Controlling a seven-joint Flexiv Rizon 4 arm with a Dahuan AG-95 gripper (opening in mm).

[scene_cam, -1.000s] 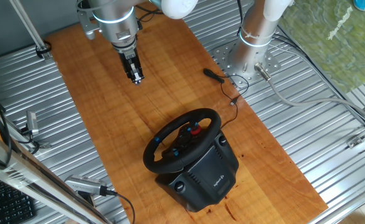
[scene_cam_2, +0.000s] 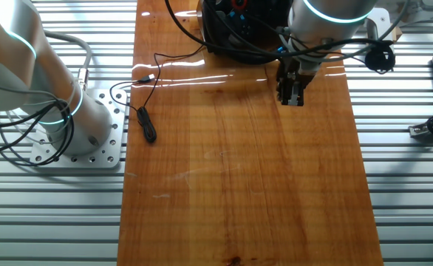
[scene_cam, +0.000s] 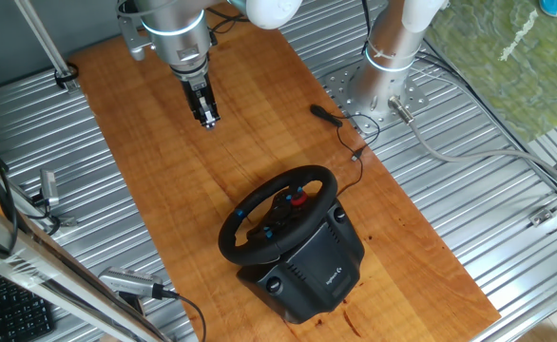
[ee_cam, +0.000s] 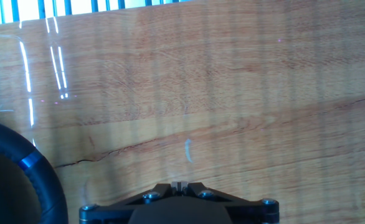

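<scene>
A black steering wheel point(scene_cam: 291, 201) on its black base point(scene_cam: 318, 275) stands on the wooden board, with blue marks on the rim and a red dial near its hub. Part of its rim point(ee_cam: 44, 180) shows at the lower left of the wrist view. My gripper point(scene_cam: 210, 124) hangs over bare wood, apart from the wheel. In the wrist view its fingertips point(ee_cam: 175, 186) meet at the bottom middle, with nothing seen between them. Exterior view 2 shows the gripper point(scene_cam_2: 291, 102) pointing down, the wheel partly cut off behind it.
A bundled black cable point(scene_cam: 326, 116) lies on the board by the robot's base point(scene_cam: 385, 90), its thin lead running toward the wheel. Slatted metal surrounds the board point(scene_cam_2: 224, 192), much of which is clear. A grey camera point(scene_cam: 132, 283) stands beside the board's left edge.
</scene>
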